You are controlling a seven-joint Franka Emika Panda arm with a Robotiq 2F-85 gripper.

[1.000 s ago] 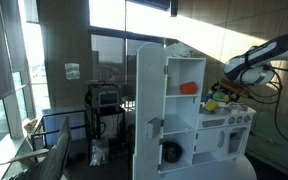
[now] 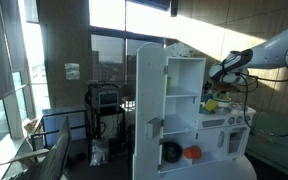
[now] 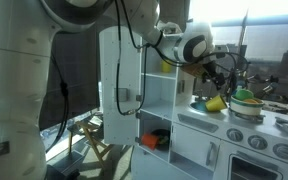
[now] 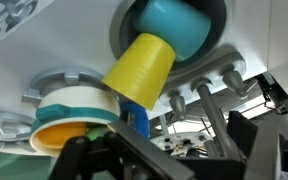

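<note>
My gripper is open, with its dark fingers [image 4: 124, 150] apart along the lower edge of the wrist view and nothing held between them. Ahead of it a yellow cup [image 4: 139, 70] lies tilted at the edge of the sink basin [image 4: 127, 38]. Inside the basin rests a teal cup [image 4: 172, 27]. In exterior view 2 the gripper [image 3: 224, 76] hangs above the counter, close over the yellow cup [image 3: 216, 103]. An orange-red object [image 2: 192, 152] sits on a low shelf of the white unit.
A pot [image 4: 74, 105] with nested coloured bowls stands beside the yellow cup. The faucet [image 4: 219, 105] rises at the basin's side. A dark round pan [image 2: 171, 152] sits on the low shelf. The tall white door [image 2: 149, 110] stands open.
The orange-red object, earlier on the upper shelf, is now on the low shelf. My arm has moved left, bringing the gripper nearer the shelf unit.
</note>
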